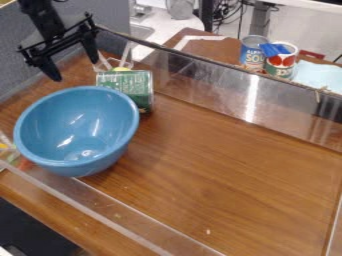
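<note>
My black gripper (72, 60) hangs at the upper left, above and behind a blue bowl (75, 130), its fingers spread apart and pointing down, with nothing visible between them. A green can (126, 86) lies on its side behind the bowl, right of the gripper, with light objects partly hidden behind it.
A clear wall (254, 94) runs behind the wooden surface (227, 180), whose right and middle are bare. Outside it, at the back right, stand two cans (278, 62) and a light blue cloth (318, 76). Small coloured items lie left of the bowl, partly hidden.
</note>
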